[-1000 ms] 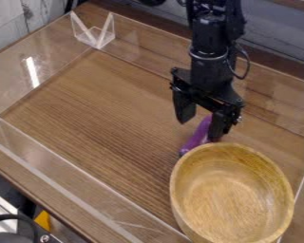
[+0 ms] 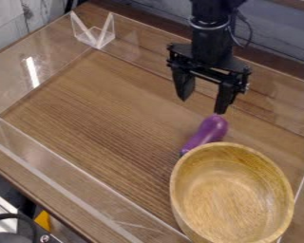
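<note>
A purple eggplant (image 2: 204, 134) lies on the wooden table in the camera view, just above a large yellow-beige bowl (image 2: 231, 199) at the lower right. My black gripper (image 2: 205, 87) is open and raised above and behind the eggplant, with nothing seen between its fingers.
The wooden table (image 2: 98, 123) is clear across its left and middle. A clear V-shaped piece (image 2: 95, 30) stands at the back left corner. A wall runs along the back, and clear edging borders the left side.
My gripper has moved back and up, away from the eggplant, which it partly covered earlier and which now shows fully.
</note>
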